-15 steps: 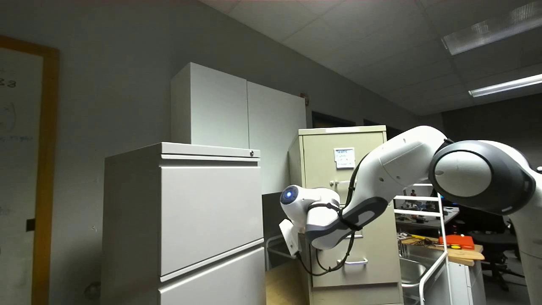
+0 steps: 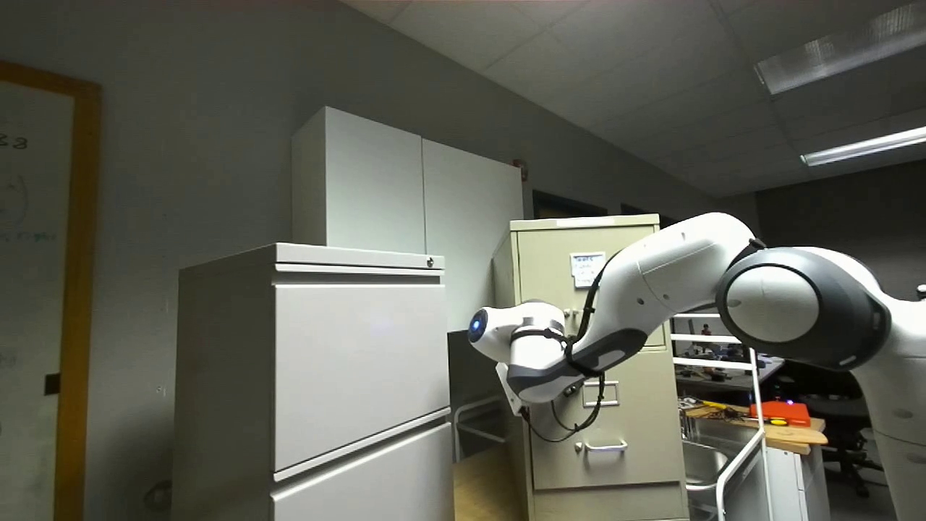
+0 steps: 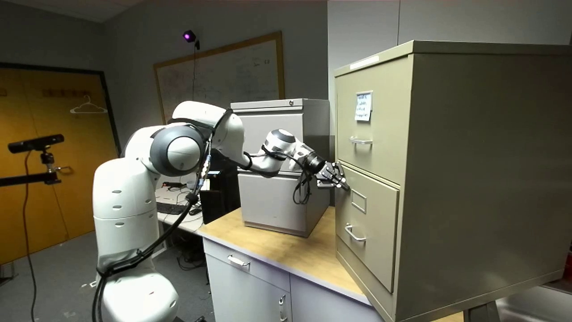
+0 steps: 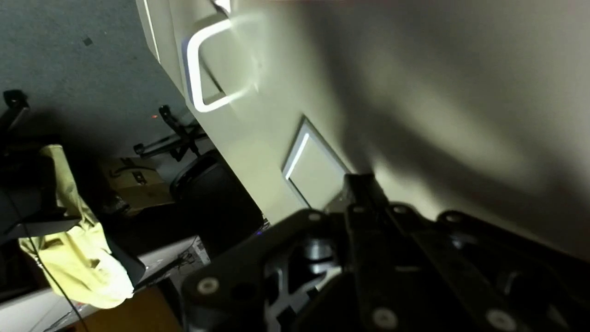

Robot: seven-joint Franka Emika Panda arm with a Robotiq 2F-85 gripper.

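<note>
A beige filing cabinet (image 3: 482, 161) has two drawers facing my arm. In exterior view 2 my gripper (image 3: 344, 185) is at the upper left part of the lower drawer (image 3: 378, 225), above its handle (image 3: 354, 234) and left of the label frame (image 3: 359, 201). The lower drawer's front stands slightly proud of the cabinet body. From the wrist, the fingers of my gripper are together, with nothing showing between them. They overlap the corner of the label frame (image 4: 315, 166); whether they touch the drawer face I cannot tell. Exterior view 1 hides the fingers behind the arm.
A grey two-drawer cabinet (image 3: 271, 198) stands on the wooden counter (image 3: 252, 231), close behind my wrist. The upper drawer's handle (image 3: 360, 141) sticks out above the gripper. Loose cables (image 3: 303, 190) hang below the wrist. Open floor lies in front of the counter.
In exterior view 1 the wrist has moved up and slightly left. It has turned too, and the lower drawer's label frame now shows there.
</note>
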